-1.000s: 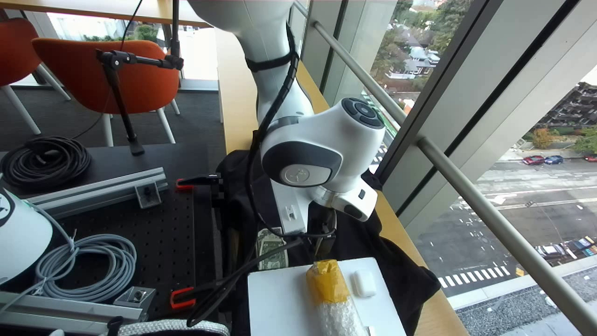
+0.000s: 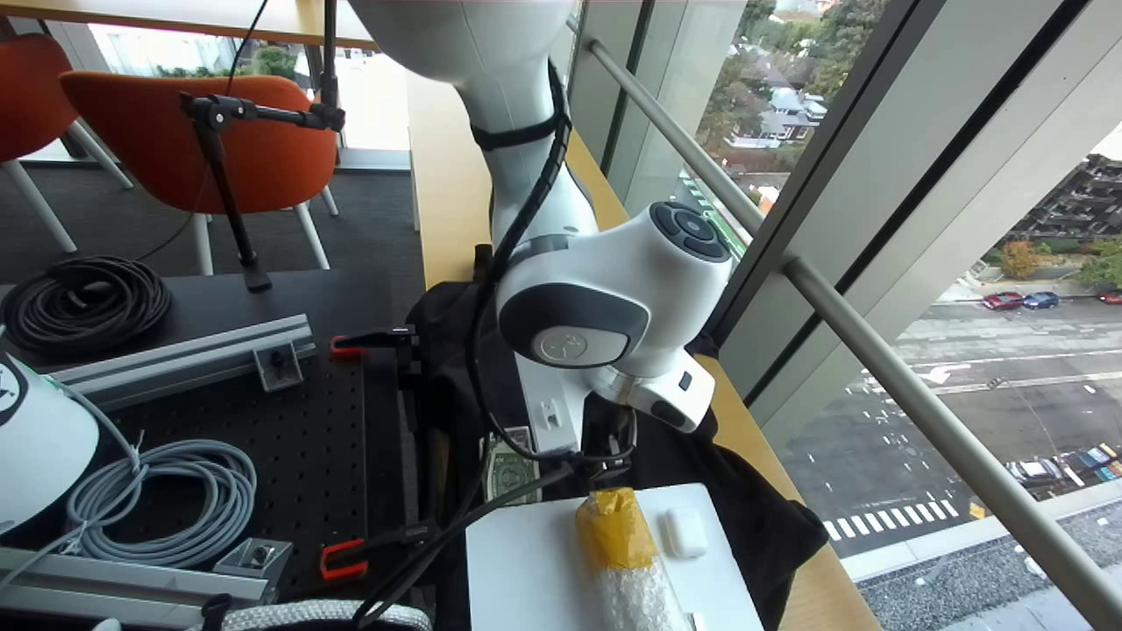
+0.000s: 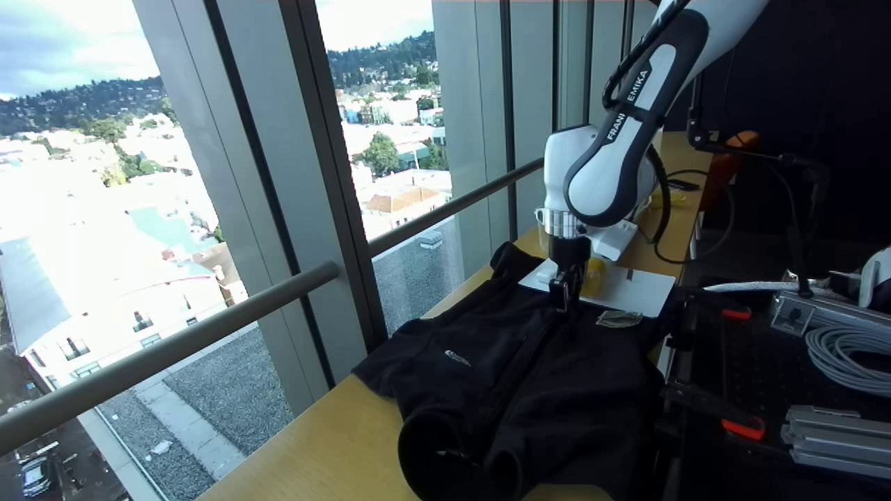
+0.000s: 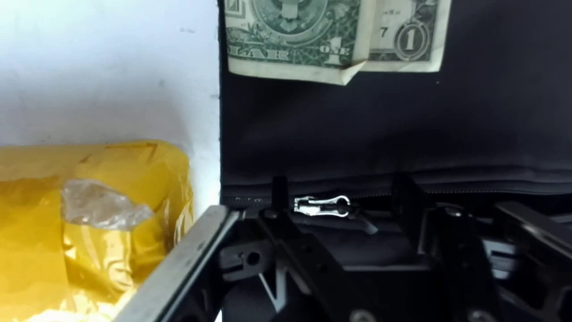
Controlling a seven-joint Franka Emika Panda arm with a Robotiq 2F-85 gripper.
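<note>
A black jacket [image 3: 534, 376] lies spread over the wooden ledge. Its silver zipper pull [image 4: 323, 206] shows in the wrist view, lying on the zipper line. My gripper hovers low over it, part open, one dark finger [image 4: 279, 193] to the left of the pull and the other to the right. Nothing is visibly clamped between them. In exterior view 2 the gripper [image 3: 563, 305] points straight down at the jacket beside the white board; exterior view 1 hides the fingertips behind the arm and cable.
A white board [image 2: 515, 568] carries a yellow-taped bubble-wrap roll [image 2: 618, 531] and a small white case [image 2: 685, 533]. A folded dollar bill [image 4: 300, 40] lies on the jacket near the board. Window and railing [image 3: 250, 325] bound one side, a black pegboard [image 2: 305, 442] the other.
The arm has shifted down and slightly toward the window and the white board. Its hanging cable has moved with it, while the board, bill and roll look unmoved.
</note>
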